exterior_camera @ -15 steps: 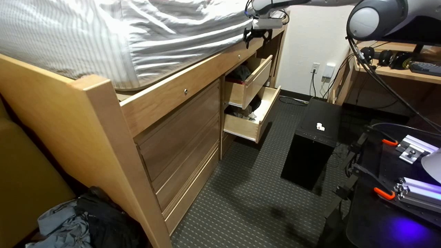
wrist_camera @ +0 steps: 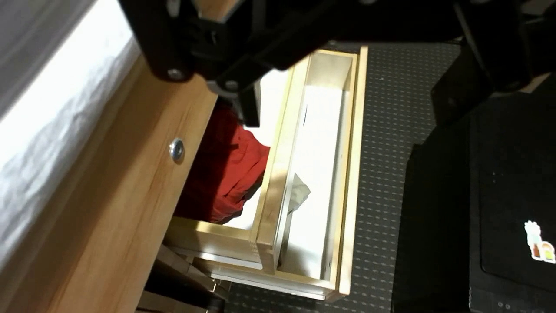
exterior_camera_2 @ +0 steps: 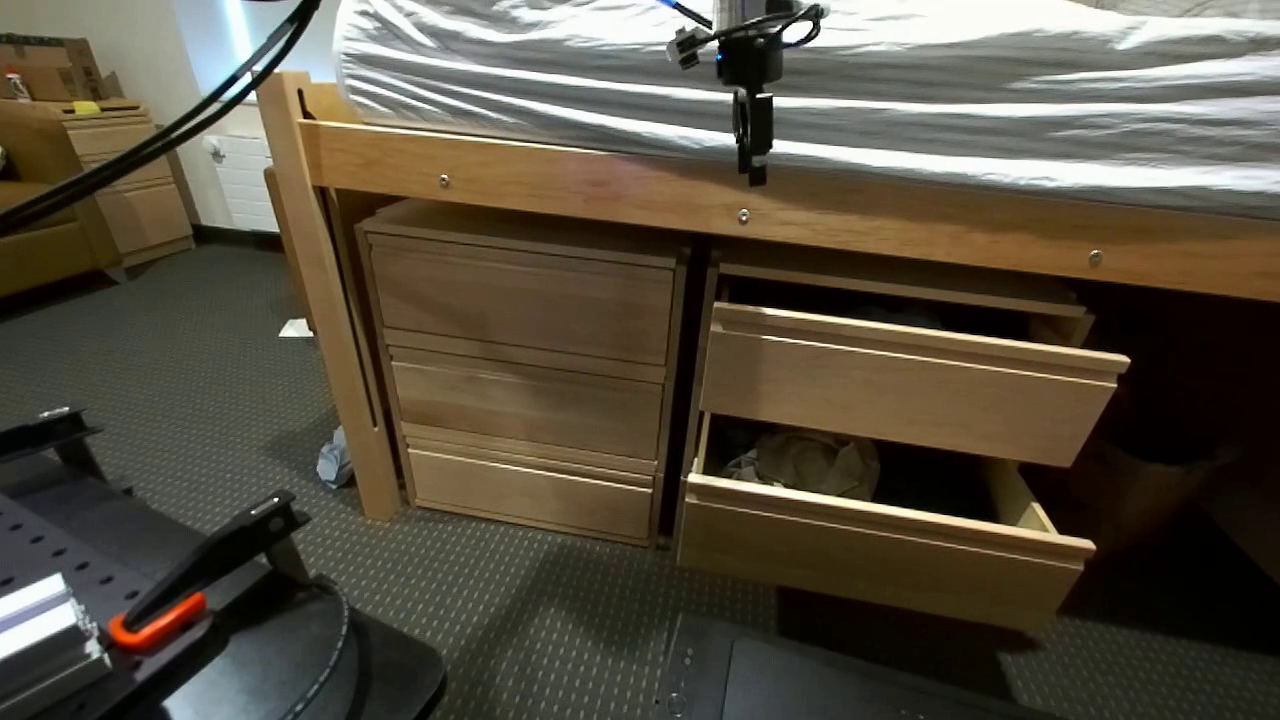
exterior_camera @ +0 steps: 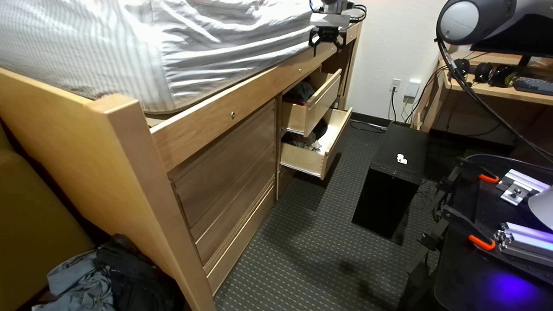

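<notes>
High beside the bed rail, my gripper [exterior_camera: 327,49] hangs with its fingers spread apart, and nothing shows between them. The second exterior view has the gripper [exterior_camera_2: 753,168] edge-on, in front of the mattress side and rail. Below it, the upper drawer [exterior_camera_2: 900,390] and the lower drawer [exterior_camera_2: 876,546] are both pulled out. Red cloth [wrist_camera: 229,169] lies in the upper drawer in the wrist view. Crumpled cloth [exterior_camera_2: 816,466] fills part of the lower drawer; its outer part shows a bare white bottom [wrist_camera: 315,141]. The gripper is clear of both drawers.
The wooden bed rail [exterior_camera_2: 552,186] runs above the drawers. A second dresser [exterior_camera_2: 528,300] stands shut to their left in that view. A black box [exterior_camera: 396,155] stands on the carpet opposite the open drawers, with a strip of bare floor between.
My gripper has shifted slightly right in the first exterior view and hangs more level. Both drawers look unchanged.
</notes>
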